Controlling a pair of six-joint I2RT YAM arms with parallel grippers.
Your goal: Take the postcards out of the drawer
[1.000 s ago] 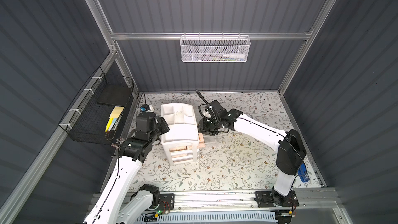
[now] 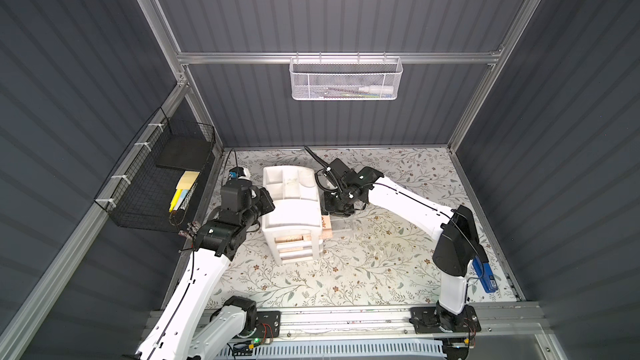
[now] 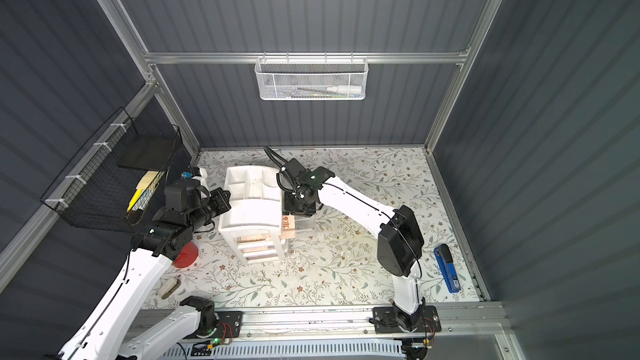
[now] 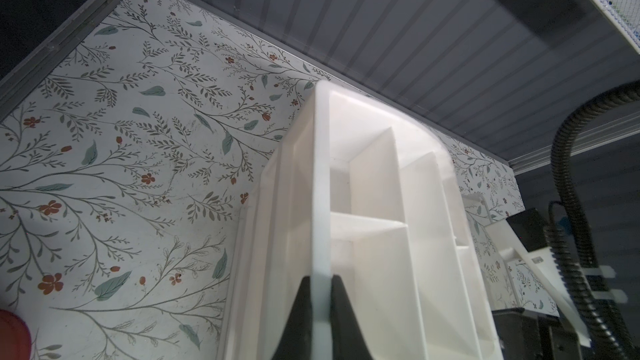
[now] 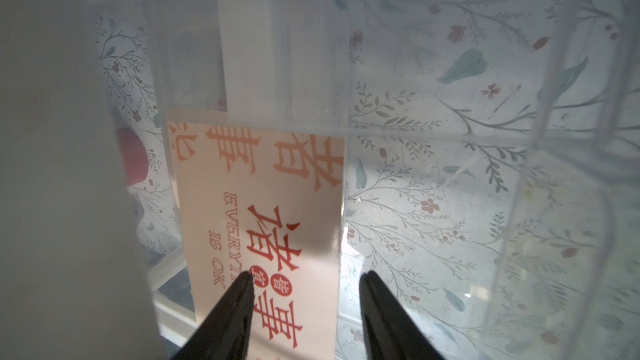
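Observation:
A white cabinet [image 2: 291,213] stands left of the table's middle, compartments on top. In the left wrist view my left gripper is shut on the cabinet's thin upper rim, one finger on each side. A clear drawer [image 5: 426,136] is pulled out of the cabinet's right side. In it lies a pinkish postcard [image 5: 293,226] with red Chinese characters; whether more lie beneath, I cannot tell. My right gripper is open above the drawer, its fingers apart over the card's right part and the bare drawer floor, nothing between them.
A blue stapler [image 3: 446,268] lies at the table's right edge. A red round object [image 3: 186,254] and a small whitish one [image 3: 170,286] lie at the left. A black wire basket [image 2: 156,180] hangs at left. The table's middle right is clear.
The cabinet and my left arm have shifted slightly right. My right arm is now a little further left than about a second ago, beside the cabinet.

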